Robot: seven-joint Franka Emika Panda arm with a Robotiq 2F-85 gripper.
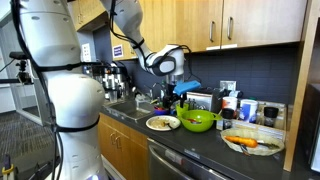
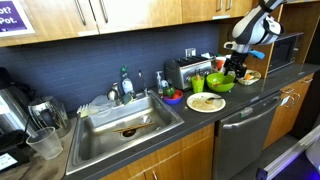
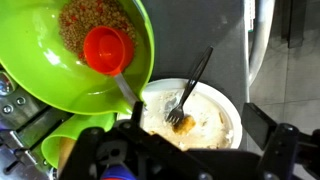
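My gripper hangs over the counter with its dark fingers spread apart and nothing between them. Below it in the wrist view, a white plate (image 3: 228, 112) carries food remains and a black fork (image 3: 190, 92). Left of that plate is a green bowl (image 3: 146, 60) holding brown grains (image 3: 85, 22) and a red scoop (image 3: 104, 48), whose handle points toward the plate. Exterior view 1 shows the gripper (image 1: 180, 88) above the bowl (image 1: 200, 124) and the plate (image 1: 158, 124), apart from both.
A basket with a carrot (image 1: 243, 141) lies to the right of the bowl. Behind stand a toaster (image 2: 187, 73) and a green cup (image 3: 60, 143) close to the bowl. The sink (image 2: 130, 128) is farther left, with a small blue bowl on the counter between it and the food plate.
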